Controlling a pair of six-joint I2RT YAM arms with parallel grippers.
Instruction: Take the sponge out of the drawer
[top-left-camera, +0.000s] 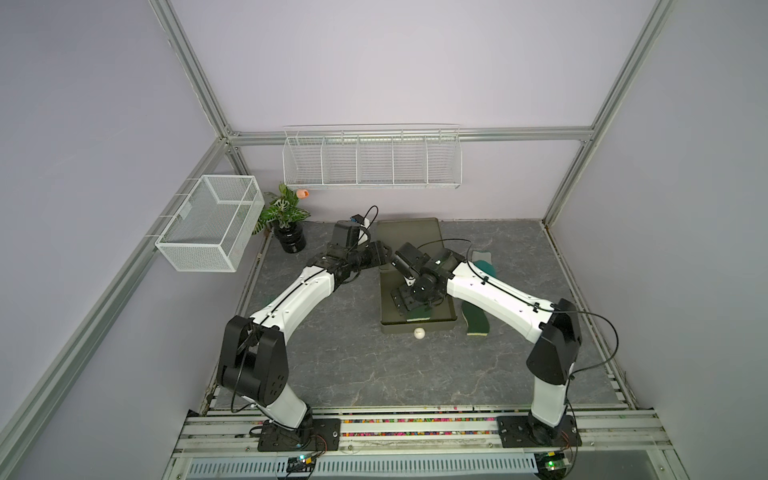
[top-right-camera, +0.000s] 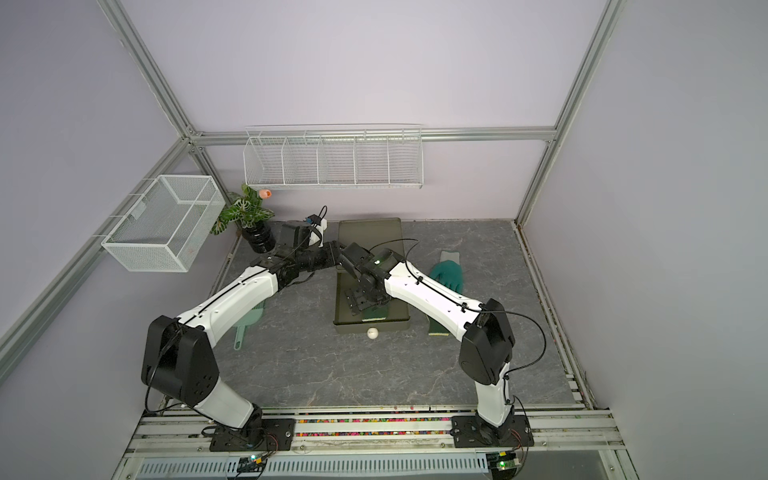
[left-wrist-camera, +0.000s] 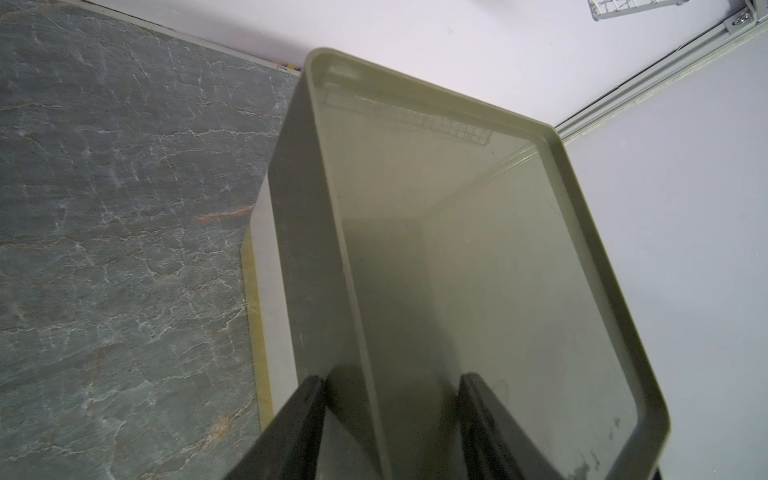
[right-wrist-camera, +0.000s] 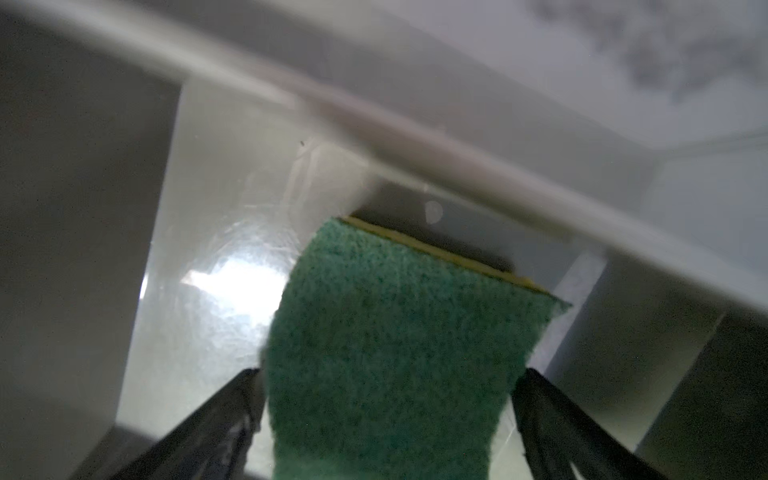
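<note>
The green sponge (right-wrist-camera: 392, 352) lies inside the olive-grey drawer (top-left-camera: 392, 326), its front edge showing yellowish. My right gripper reaches down over it, open, with one finger on either side of the sponge. From above, the right arm covers most of the sponge (top-left-camera: 418, 315). At the top of the drawer unit (left-wrist-camera: 496, 264), my left gripper stands part open with its fingers straddling the left edge of the raised rim. How firmly they touch that rim cannot be told.
A white ball (top-left-camera: 419, 333) lies just in front of the drawer. Right of it are a dark green sponge-like piece (top-left-camera: 475, 320) and a teal item (top-right-camera: 448, 276). A potted plant (top-left-camera: 284, 216) stands back left; the front table is clear.
</note>
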